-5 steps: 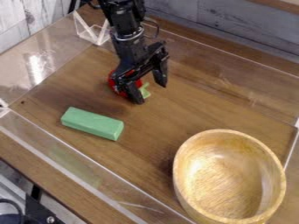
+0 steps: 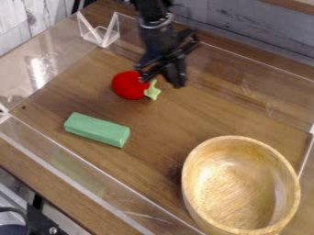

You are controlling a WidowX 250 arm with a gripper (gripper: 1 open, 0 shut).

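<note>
The black gripper (image 2: 167, 64) is raised above and behind a red round object (image 2: 130, 85), which rests on the wooden table with a small yellow-green part on its right side. The gripper is blurred and looks shut, with nothing visible between its fingers. A green block (image 2: 97, 129) lies toward the front left.
A large tan bowl (image 2: 241, 193) fills the front right of the table (image 2: 233, 106). A clear plastic V-shaped stand (image 2: 98, 30) stands at the back left, near a wall. The middle and right rear of the table are clear.
The gripper has risen up and back from the red object, which is now more visible and still rests in about the same place.
</note>
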